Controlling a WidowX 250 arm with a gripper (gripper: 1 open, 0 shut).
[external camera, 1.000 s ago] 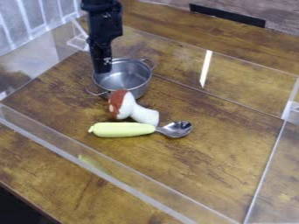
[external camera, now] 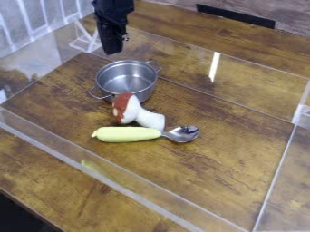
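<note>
My gripper [external camera: 114,47] hangs at the top left above the back rim of a steel pot [external camera: 126,74] with two side handles; it looks shut, with nothing visible between its fingers. In front of the pot lies a white object with a reddish-brown end [external camera: 145,117]. Below that lie a pale yellow corn-like item [external camera: 121,134] and a steel spoon [external camera: 183,134] beside its right end.
Clear plastic walls [external camera: 293,163] bound the wooden table [external camera: 218,181]. The middle right and front of the surface are clear. A dark slot is at the back right.
My gripper has risen away from the pot over the last second. The pot and the other objects have not visibly moved.
</note>
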